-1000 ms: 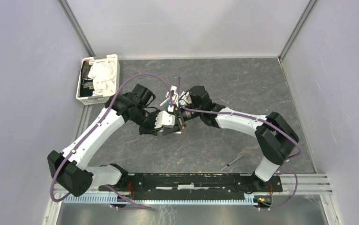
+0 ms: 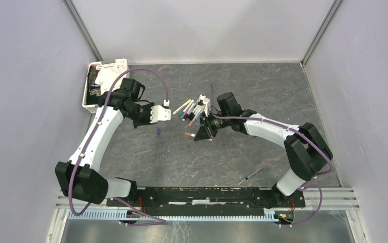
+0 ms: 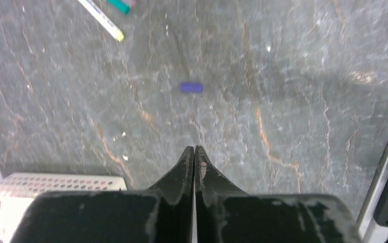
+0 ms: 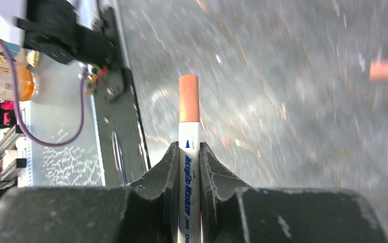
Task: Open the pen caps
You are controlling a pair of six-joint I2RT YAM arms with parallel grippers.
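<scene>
My right gripper is shut on a white marker (image 4: 188,177) with an orange cap (image 4: 189,98) at its upper end, held over the middle of the table. My left gripper is shut, with nothing visible between its fingertips, left of the right one. Several markers with coloured caps lie in a group between the grippers (image 2: 187,109), among them a yellow-capped one (image 3: 101,19). A small blue cap (image 3: 191,87) lies loose on the table in front of my left gripper.
A white basket (image 2: 85,104) with cloths stands at the back left. A thin grey pen (image 2: 250,175) lies near the front edge at right. The back right and front middle of the table (image 2: 268,86) are clear.
My left gripper has moved left and back, away from the right gripper. My right gripper has moved slightly right, carrying the orange-capped marker, and the blue cap has come into view.
</scene>
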